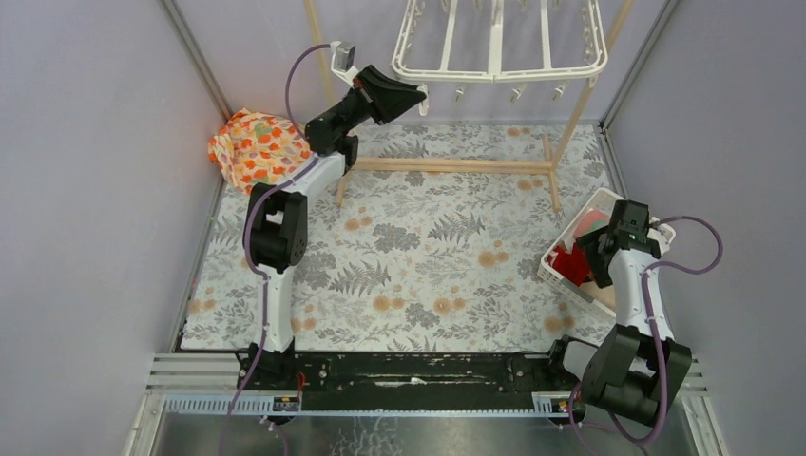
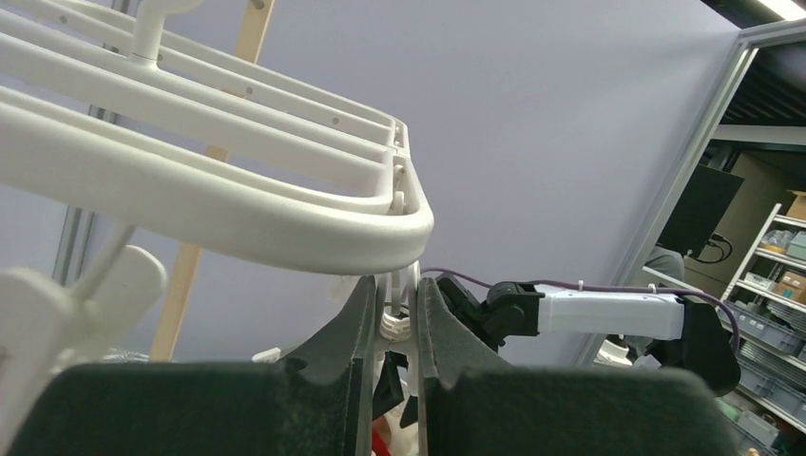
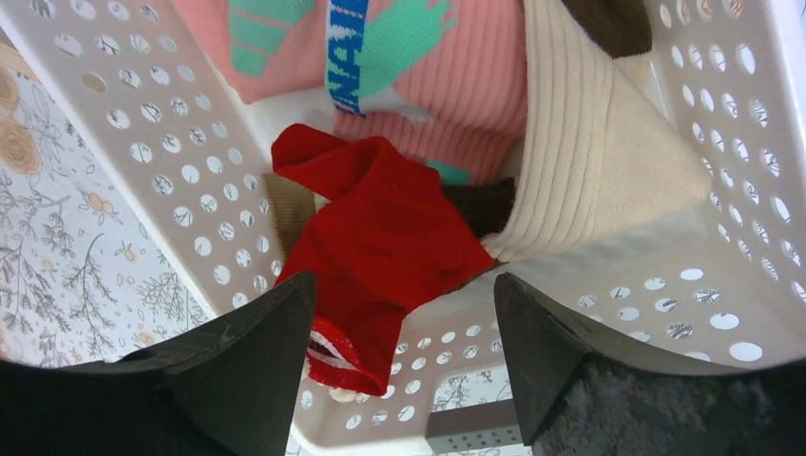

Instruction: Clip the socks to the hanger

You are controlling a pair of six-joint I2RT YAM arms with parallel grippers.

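Note:
The white hanger [image 1: 493, 71] hangs at the top of the top view, with clips along it. My left gripper is at its near left corner, its fingers closed on a white clip [image 2: 396, 328]. My right gripper is open, pointing down into the white basket [image 1: 546, 271] at the right. Below it in the basket are a red sock [image 3: 380, 242], pink-and-mint socks [image 3: 437, 66] and cream ribbed socks [image 3: 608, 152]; nothing is between its fingers.
An orange floral cloth [image 1: 247, 147] lies at the back left. A wooden stand [image 1: 451, 164] holds up the hanger. The middle of the patterned floor is clear.

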